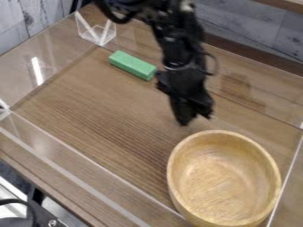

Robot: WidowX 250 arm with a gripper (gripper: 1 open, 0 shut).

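My black gripper (pixel 182 113) hangs over the wooden table near its middle, just above and behind a large pale tan oval tub (pixel 222 184) at the lower right. The arm reaches down from the top of the view. The fingertips are blurred, so their opening and whatever may be between them cannot be made out. A green block (pixel 133 64) lies at the upper left, apart from the gripper.
A clear plastic holder (pixel 97 28) stands at the back left. The left and middle of the wooden table (pixel 95 133) are clear. Black cable shows at the lower left corner.
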